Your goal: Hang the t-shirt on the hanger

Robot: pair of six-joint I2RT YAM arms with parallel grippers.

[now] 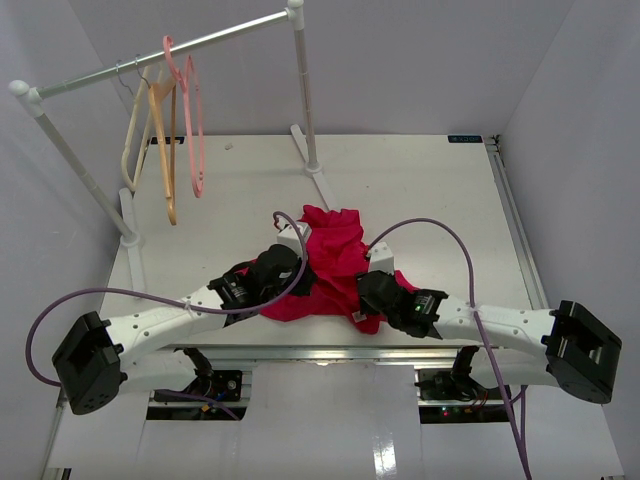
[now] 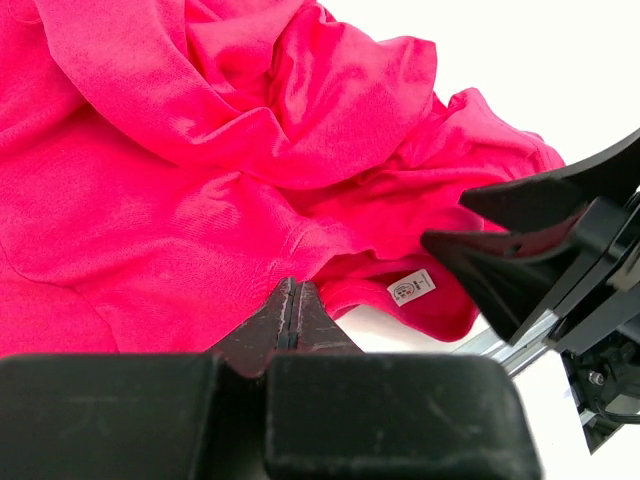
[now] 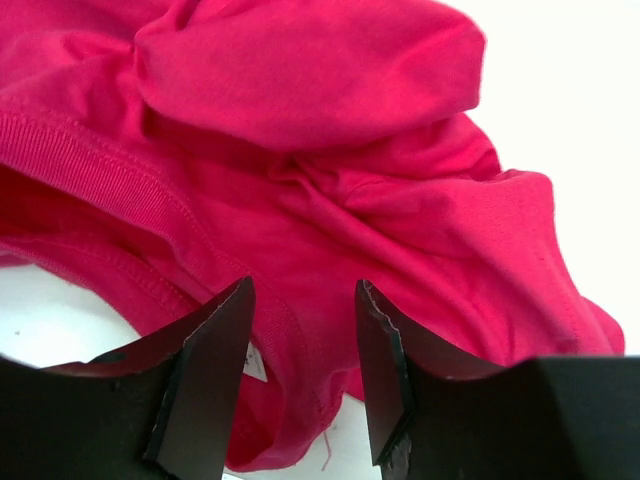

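A crumpled red T-shirt (image 1: 338,247) lies on the white table, a small label showing in a fold in the left wrist view. My left gripper is shut over the shirt; whether fabric is between its tips is not visible. My right gripper stands open just above a folded hem, with its dark fingers also at the right of the left wrist view. Three hangers hang on the rail: a pink one (image 1: 197,130), a wooden one (image 1: 160,150) and a cream one (image 1: 132,130).
The white rack (image 1: 306,90) stands at the back left, its feet on the table. The table (image 1: 440,200) is clear at the back right. A metal edge (image 1: 310,352) runs along the front.
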